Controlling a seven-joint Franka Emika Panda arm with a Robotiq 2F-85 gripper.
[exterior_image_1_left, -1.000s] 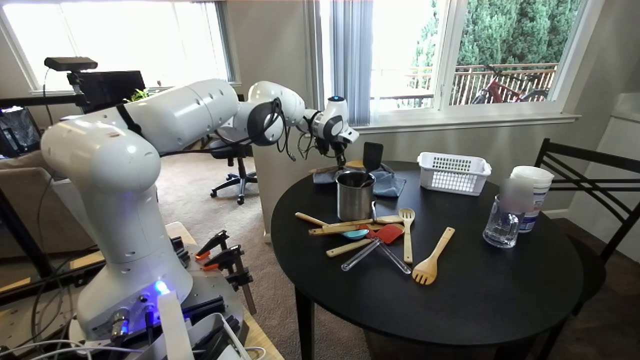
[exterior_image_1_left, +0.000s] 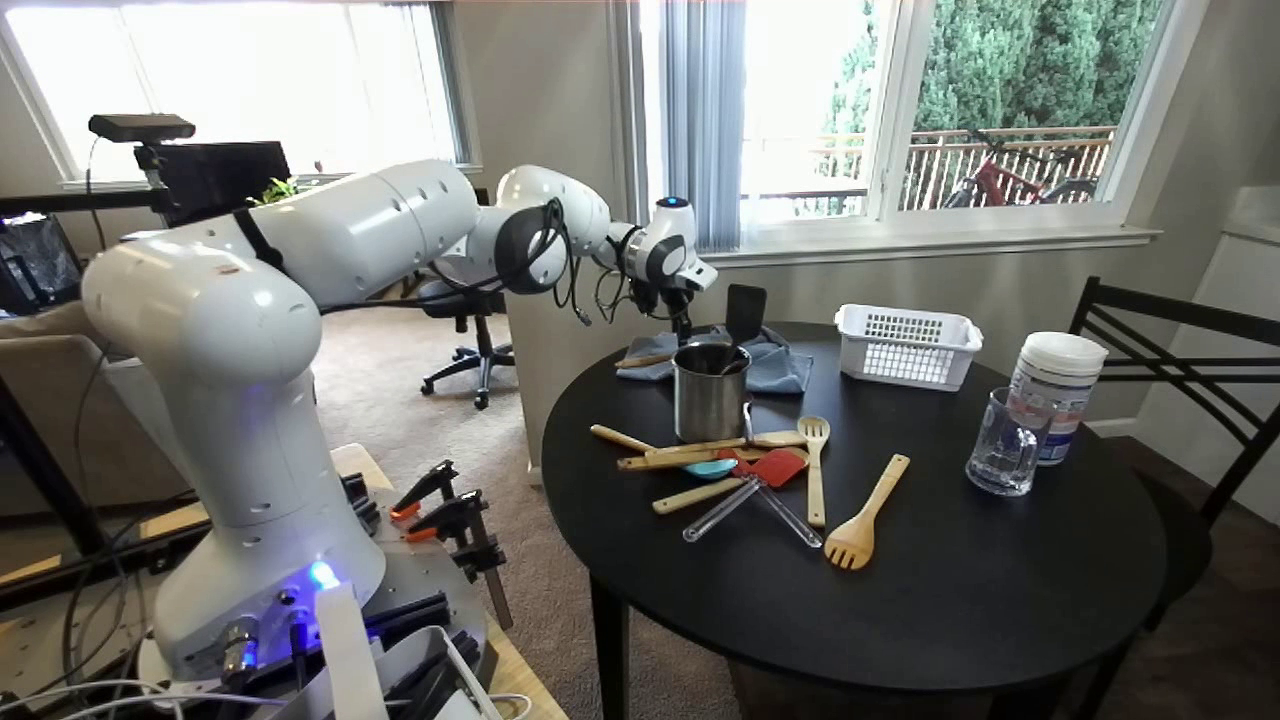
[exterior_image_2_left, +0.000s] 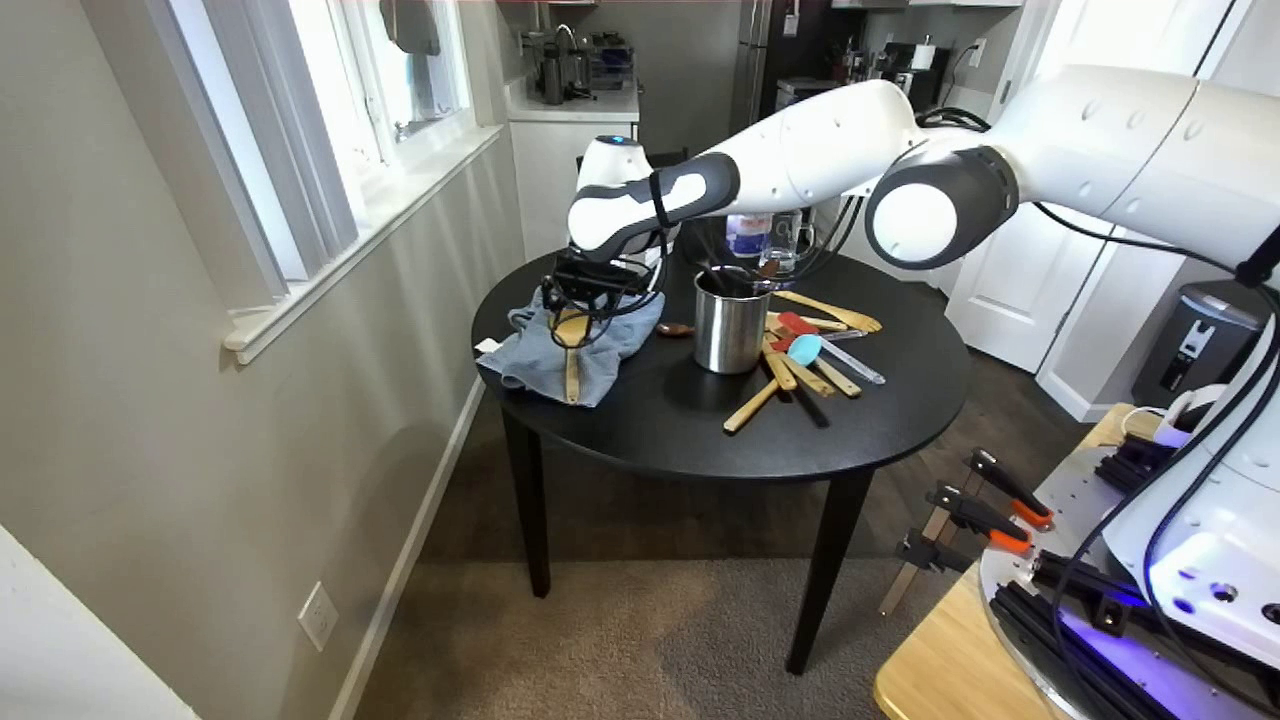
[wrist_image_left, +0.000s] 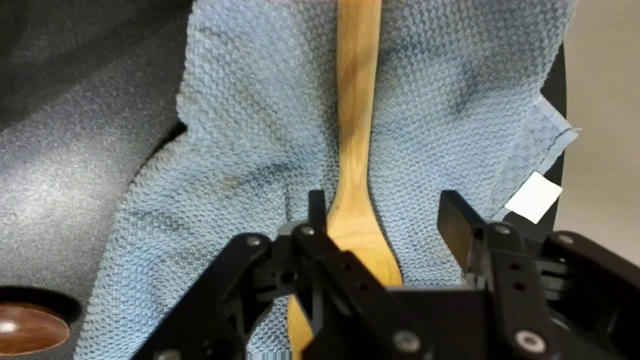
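Observation:
A wooden spoon (wrist_image_left: 355, 132) lies along the crumpled blue towel (wrist_image_left: 252, 162) in the wrist view. My gripper is open above it, its fingers spread apart, with the spoon's neck in the gap close to the left finger. Part of the spoon's head is hidden under the gripper. From the second exterior view, the spoon's handle (exterior_image_2_left: 572, 374) points toward the near table edge on the towel (exterior_image_2_left: 618, 348). In the first exterior view the steel pot (exterior_image_1_left: 709, 402) partly blocks the towel and fingertips.
Several wooden and coloured utensils, including a red spatula (exterior_image_1_left: 777, 468), lie before the pot. A white basket (exterior_image_1_left: 908, 348) stands at the back, with a glass mug (exterior_image_1_left: 1005, 450) and a white canister (exterior_image_1_left: 1062, 384) at the right. The table's front right is clear.
The spoon, held just above the towel a second ago, now rests on it. My gripper has come down slightly and its fingers have parted.

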